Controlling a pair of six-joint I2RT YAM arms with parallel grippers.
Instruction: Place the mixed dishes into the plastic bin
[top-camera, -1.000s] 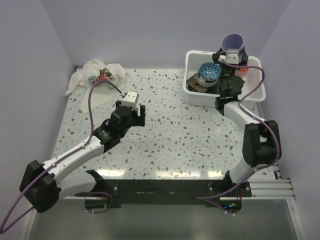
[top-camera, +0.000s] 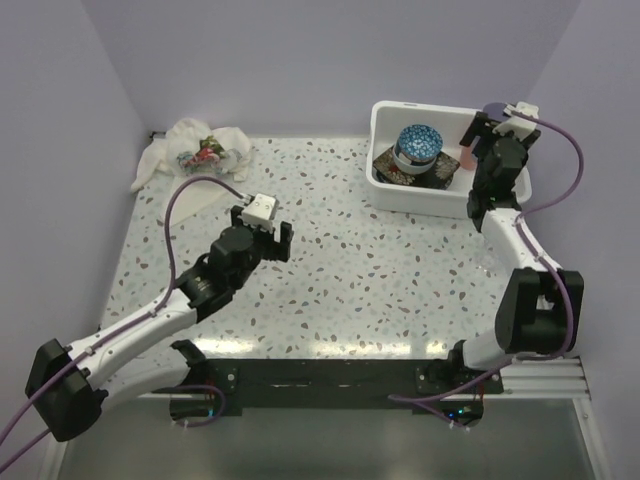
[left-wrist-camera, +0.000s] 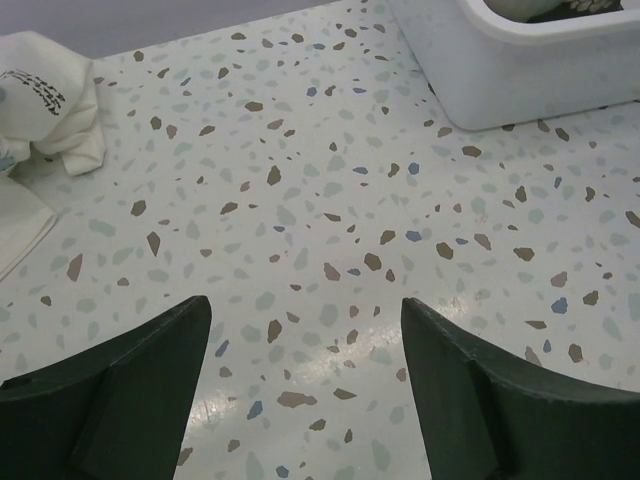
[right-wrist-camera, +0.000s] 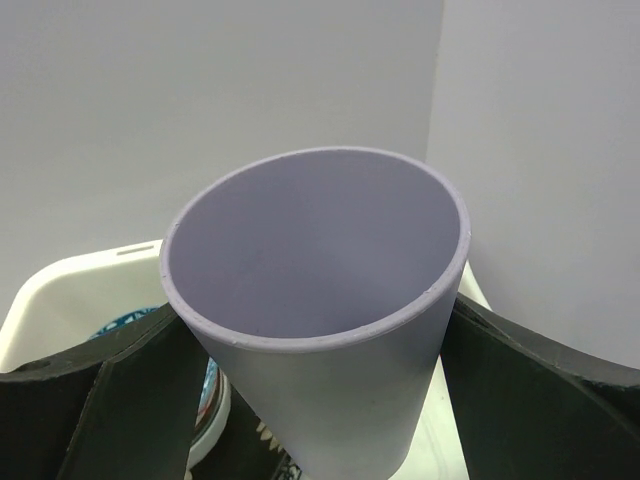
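Note:
In the top view, the white plastic bin (top-camera: 420, 196) stands at the back right. Blue-patterned bowls (top-camera: 420, 142) are stacked inside it, over dark patterned dishes (top-camera: 440, 172). An orange piece (top-camera: 468, 158) shows beside my right gripper (top-camera: 508, 128), which is over the bin's right part. A lavender cup (right-wrist-camera: 340, 380) fills the right wrist view, tilted with its mouth toward the camera, between that gripper's open fingers. Whether the cup rests on the bin cannot be told. My left gripper is open and empty above the table.
A white cloth (top-camera: 180, 150) with a clear, colourful item (top-camera: 208, 155) lies at the back left. The speckled table (top-camera: 350, 270) is bare in the middle. Walls close in the back and right side near the bin.
My right gripper has moved rightward over the bin, and the lavender cup has gone right and lower with it. The left gripper has turned slightly, staying nearly in place.

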